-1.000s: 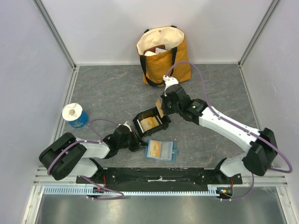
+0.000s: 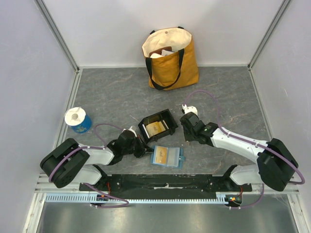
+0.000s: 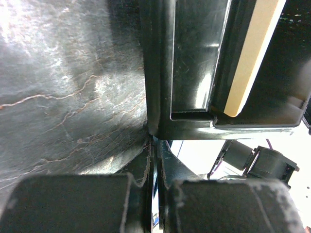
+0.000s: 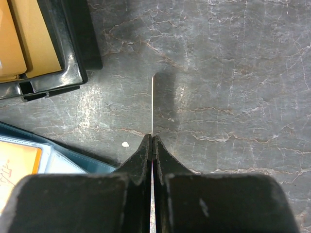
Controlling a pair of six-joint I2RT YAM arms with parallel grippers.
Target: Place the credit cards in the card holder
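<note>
The blue card holder (image 2: 174, 157) lies open at the front middle, a tan card (image 2: 161, 155) in its left side and a clear sleeve on the right. At its left edge is my left gripper (image 2: 149, 151), shut on that edge; in the left wrist view the black box hides most of the grip. My right gripper is shut on a thin card (image 4: 152, 104), seen edge-on and pointing away from the fingers. It hangs over bare table, right of the box and beyond the holder. More tan cards (image 2: 156, 128) lie in the black box (image 2: 168, 116).
The box stands just behind the holder. A blue and white roll (image 2: 77, 120) is at the left, and a yellow bag (image 2: 173, 68) stands at the back. Grey table (image 2: 228, 87) is clear at the back right.
My right arm has lowered a card from above the box's right side and carried it right and toward the front, turning it edge-on. The left arm and holder have stayed still.
</note>
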